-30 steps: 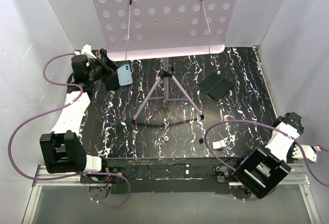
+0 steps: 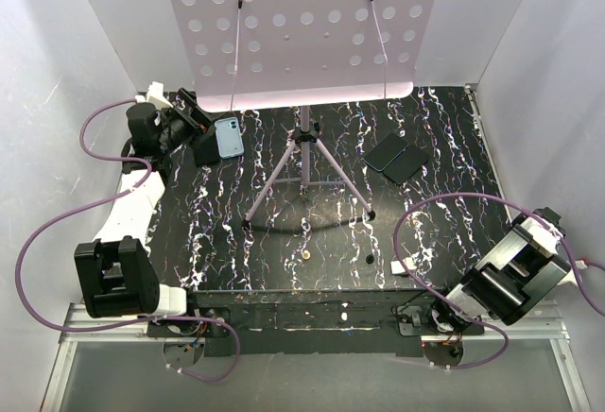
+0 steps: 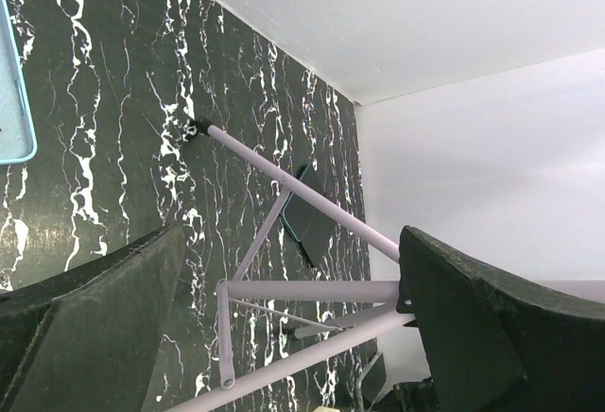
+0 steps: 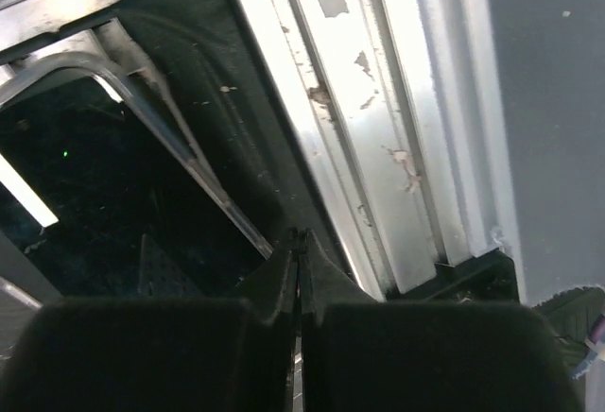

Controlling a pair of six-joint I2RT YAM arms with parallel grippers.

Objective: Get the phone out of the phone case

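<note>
On the black marbled table's left side, a light blue phone-shaped piece (image 2: pixel 229 138) with a camera corner lies beside a dark slab (image 2: pixel 206 150). Two more black slabs (image 2: pixel 385 151) lie side by side at right. I cannot tell which are cases or phones. My left gripper (image 2: pixel 205 119) hovers by the blue piece, open and empty; in its wrist view the blue rim (image 3: pixel 28 138) shows at the left edge, outside the fingers. Far off at the right wall, my right gripper is shut, nothing showing between its fingertips.
A tripod (image 2: pixel 305 138) stands mid-table under a large perforated panel (image 2: pixel 302 29) that overhangs the back. A white block (image 2: pixel 401 267) and small round bits lie near the front edge. Metal rails (image 4: pixel 369 128) lie close to the right gripper.
The right arm has shifted right toward the side wall, its body swinging away from the table's front. The left arm and the slabs have stayed put.
</note>
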